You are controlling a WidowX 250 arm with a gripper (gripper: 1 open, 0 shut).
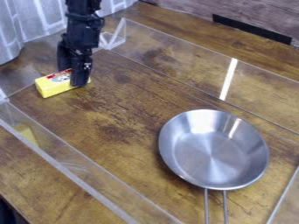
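Observation:
My black gripper (73, 68) is low at the upper left, its fingers around or just over a yellow box (56, 86) with a red and white label that lies on the wooden table. The dark fingers blend together, so their grip on the box is hard to make out. A steel pan (212, 149) sits at the lower right, handle toward the front.
Clear plastic walls edge the wooden table (140, 105) along the left and right. A white translucent curtain (24, 26) hangs at the back left. The middle of the table is bare.

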